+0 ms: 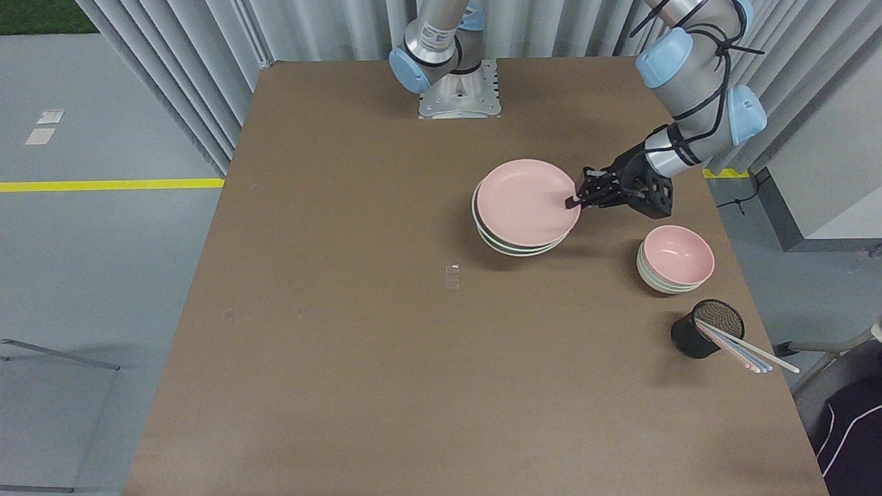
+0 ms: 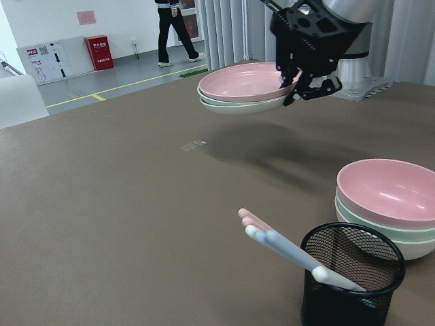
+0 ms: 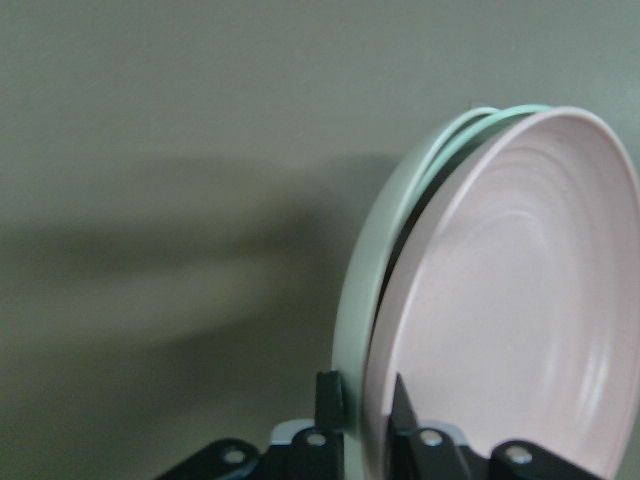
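A stack of plates, a pink one (image 1: 521,201) on top of mint and pale ones, is held off the brown table (image 1: 372,355) by my black gripper (image 1: 572,201), which is shut on the stack's edge at the right. In the left view the stack (image 2: 241,83) hangs tilted slightly, casting a shadow below. In the wrist view my fingers (image 3: 328,400) grip the rims, with the pink plate (image 3: 515,290) facing the camera.
A stack of bowls (image 1: 678,255) stands at the right of the table, near a black mesh cup (image 1: 692,337) with chopsticks (image 1: 744,351) in it. My arm's base (image 1: 459,103) is at the back. The left and front of the table are clear.
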